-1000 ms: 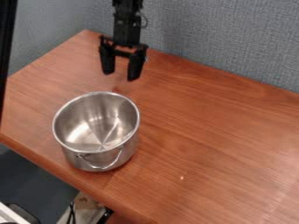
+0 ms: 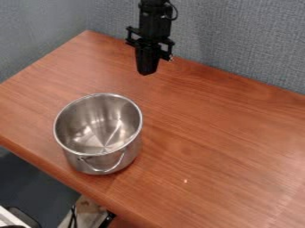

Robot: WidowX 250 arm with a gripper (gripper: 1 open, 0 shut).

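Note:
My black gripper (image 2: 146,64) hangs near the back edge of the wooden table (image 2: 226,151), upper centre of the view, shut with nothing visible between its fingers. A steel pot (image 2: 98,134) with a wire handle stands upright at the left front of the table, below and left of the gripper and apart from it. Its inside shows no contents.
A grey padded wall (image 2: 238,40) runs behind the table. The right half and back left of the tabletop are clear. The table's near left edge runs close beside the pot, with dark floor and cables beyond.
My gripper has moved up and to the right, toward the back wall, and its fingers have come from apart to together. The pot has not moved.

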